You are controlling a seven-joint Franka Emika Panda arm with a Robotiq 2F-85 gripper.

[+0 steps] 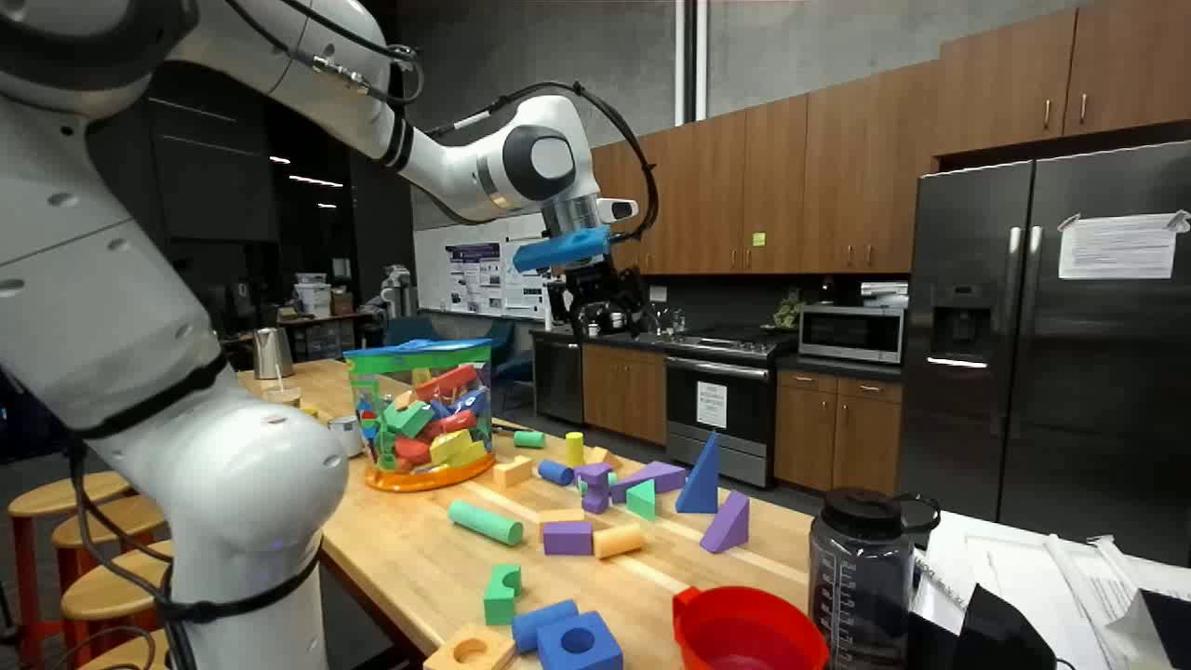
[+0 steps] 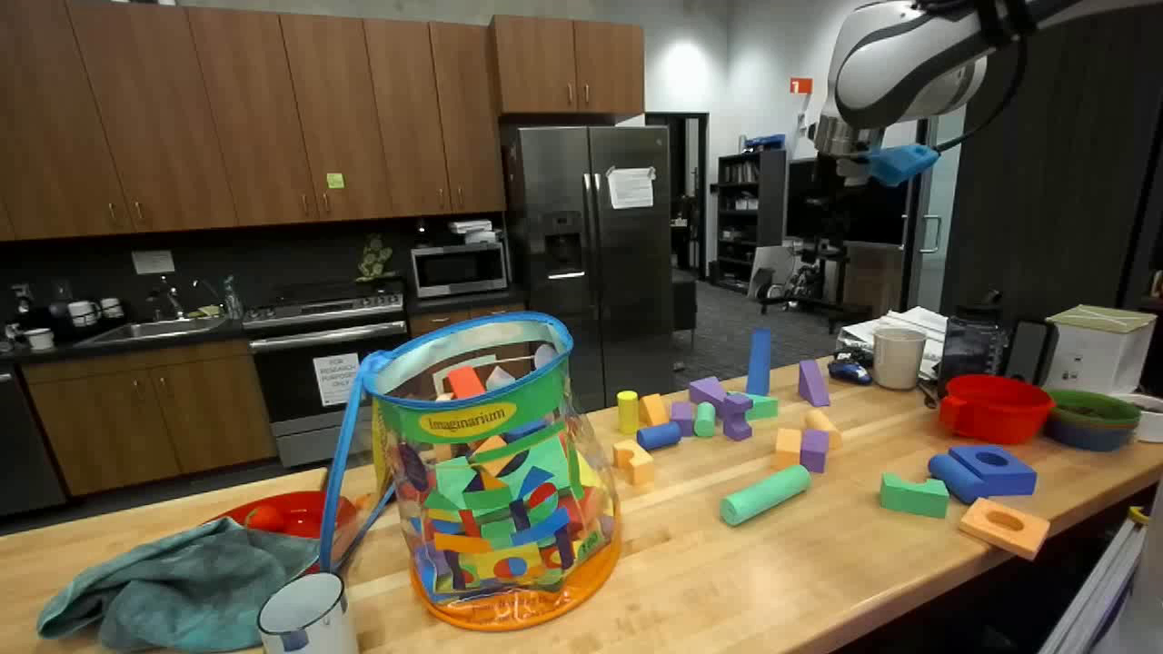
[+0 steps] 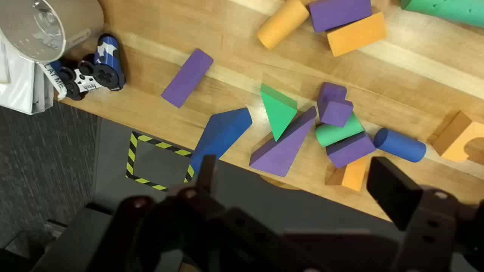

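Note:
High above the table's far edge, my gripper stands open, its dark fingers wide apart with nothing between them. Below it in the wrist view lie a tall blue wedge (image 3: 222, 131), a long purple wedge (image 3: 286, 147) with a green triangle (image 3: 277, 108) against it, and a purple block (image 3: 187, 78) off to the left. Purple pieces and a green cylinder (image 3: 338, 131) are clustered beside a blue cylinder (image 3: 400, 144). A clear block bag (image 2: 501, 490) with a blue rim, well filled with coloured blocks, stands on the table.
A red bowl (image 2: 994, 410), a dark water bottle (image 1: 860, 575) and papers occupy one end of the table. Near the bag are a cloth (image 2: 180, 583) and a white mug (image 2: 310, 616). A game controller (image 3: 97, 68) lies near the edge. Bare wood separates the scattered blocks.

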